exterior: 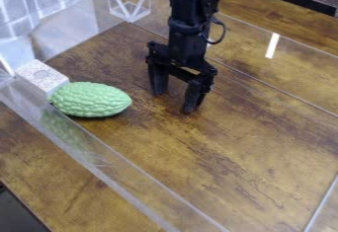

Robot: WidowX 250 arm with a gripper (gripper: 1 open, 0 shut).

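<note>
My black gripper (pixel 176 88) hangs low over the wooden table, right of centre-top, its two fingers spread apart and open, with nothing seen between them. A green, bumpy, oblong object (pixel 90 100) lies to its left, apart from it. Beside that, at the left, sits a white speckled block (pixel 42 76).
Clear plastic walls border the wooden surface (pixel 224 157) on the left and right. A light, wrinkled covering lies beyond the upper left wall. The middle and lower right of the surface are clear.
</note>
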